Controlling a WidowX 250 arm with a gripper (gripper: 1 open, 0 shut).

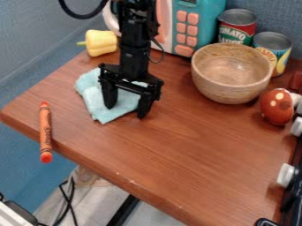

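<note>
My black gripper is down over a light blue cloth on the wooden table, at the back left. Its fingers straddle part of the cloth; whether they are closed on it I cannot tell.
An orange crayon lies near the left edge. A wooden bowl, two cans, a toy microwave and a yellow object stand at the back, a red tomato-like toy at right. The front middle is clear.
</note>
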